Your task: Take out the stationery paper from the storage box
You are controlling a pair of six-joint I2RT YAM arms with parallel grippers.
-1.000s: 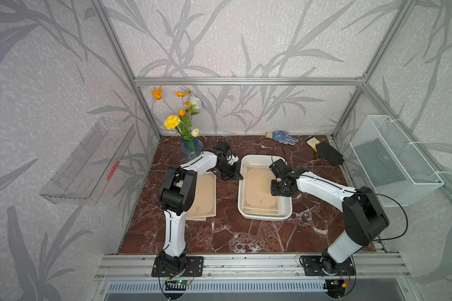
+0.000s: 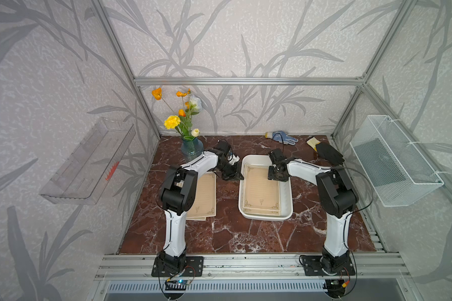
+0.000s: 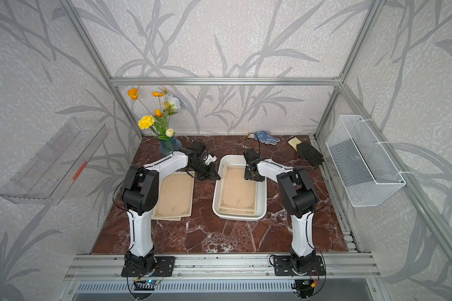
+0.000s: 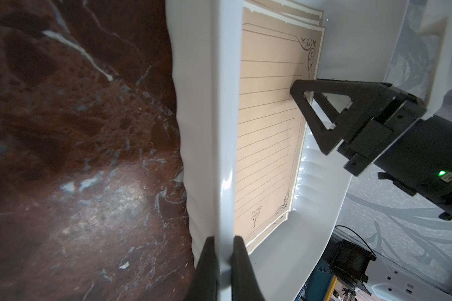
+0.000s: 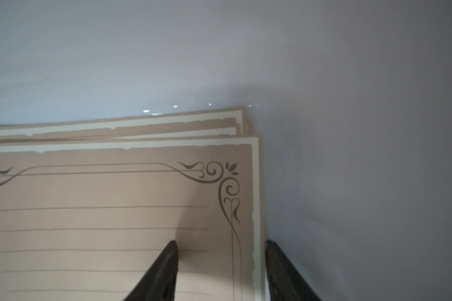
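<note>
The white storage box stands right of the table's middle with a stack of tan lined stationery paper inside. At the box's left wall my left gripper is shut on the rim. Over the paper's right edge, toward the back, my right gripper is open; one finger is over the top sheet and the other just past its side edge. Whether the fingertips touch the paper cannot be told. Slightly offset sheets show beneath the top one in the right wrist view.
More tan sheets lie on the marble table left of the box, partly under my left arm. A vase of flowers stands behind that arm. Gloves lie at the back. The table's front middle is clear.
My right gripper has moved toward the back along the right side of the paper stack, its arm swinging inward. The box has shifted very slightly right. My left arm looks almost still.
</note>
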